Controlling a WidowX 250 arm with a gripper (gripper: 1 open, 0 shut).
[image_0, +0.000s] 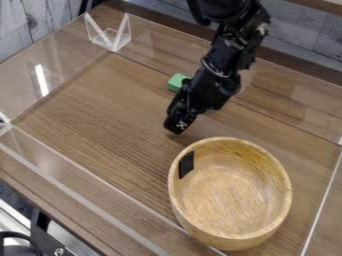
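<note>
The black gripper (178, 120) hangs low over the middle of the wooden table, its fingers pointing down-left, above and behind a cream round bowl (230, 195). Whether anything sits between its fingers is too small and dark to tell. A green object (178, 82) lies behind the arm, partly hidden by it.
A clear white wire or plastic item (110, 33) stands at the back left. A small black piece (186, 161) is on the bowl's left rim. The left half of the wooden table (80, 120) is otherwise clear; walls border the back and right.
</note>
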